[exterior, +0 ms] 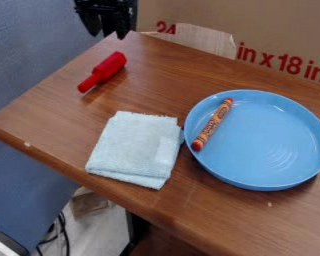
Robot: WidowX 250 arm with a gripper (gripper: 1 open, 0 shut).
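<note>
At the top left of the camera view my black gripper (105, 25) hangs above the table, partly cut off by the frame edge, with its two fingers apart. Below it a red rolling-pin-like object (104, 70) lies on the wood. A blue plate (263, 145) holds an orange-red crayon-shaped tube (212, 124). A folded pale blue cloth (133, 149) lies left of the plate.
The wooden table (49, 125) has free space at its left and centre. A cardboard box (276, 40) stands behind it. Cables and a grey floor show below the left edge.
</note>
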